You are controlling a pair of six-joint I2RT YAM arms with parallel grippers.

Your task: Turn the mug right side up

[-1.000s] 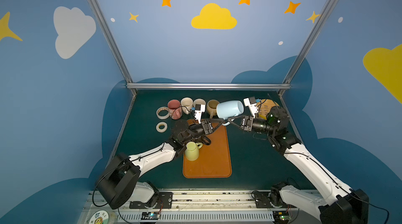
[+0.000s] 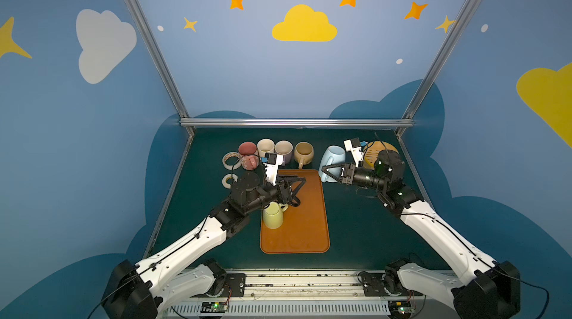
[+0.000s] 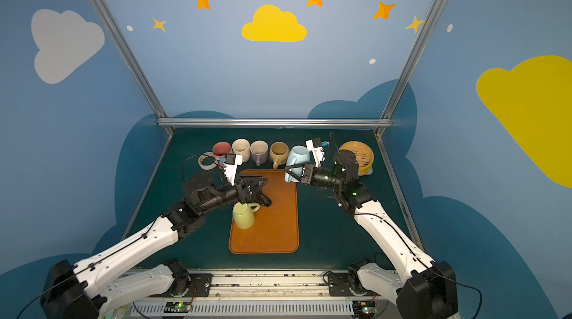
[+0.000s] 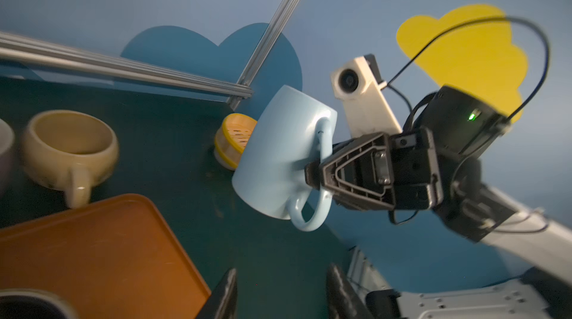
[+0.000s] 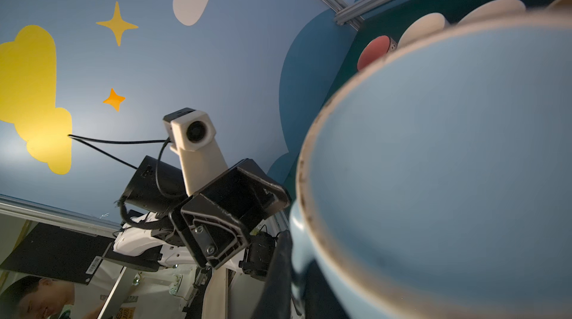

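Observation:
A light blue mug hangs tilted in the air at the tray's right edge, with my right gripper shut on its handle. In the right wrist view the mug's round end with its brownish rim fills the right half. My left gripper is apart from the mug, to its left above the orange tray, open with nothing between its fingers. A pale green mug stands on the tray below it.
Several mugs, among them a tan one, line the back. Rolls of tape sit back left, and a yellow container back right. The table right of the tray is clear.
My left gripper has parted from the blue mug and drawn back leftward, its arm rising. The mug, in my right gripper, has swung from nearly horizontal to more upright.

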